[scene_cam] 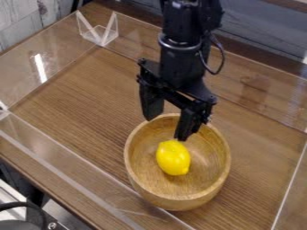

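A wooden bowl (153,184) sits on the wooden table in the lower middle, with a yellow oval object (173,158) lying inside it. The black gripper (171,117) hangs over the back rim of the bowl, above and behind the yellow object, its fingers open and pointing down. The arm reaches in from the top middle and hides part of the table behind it.
A small clear wire or plastic stand (100,27) is at the back left. The table is bare to the left and right of the bowl. Dark cables show at the lower left corner.
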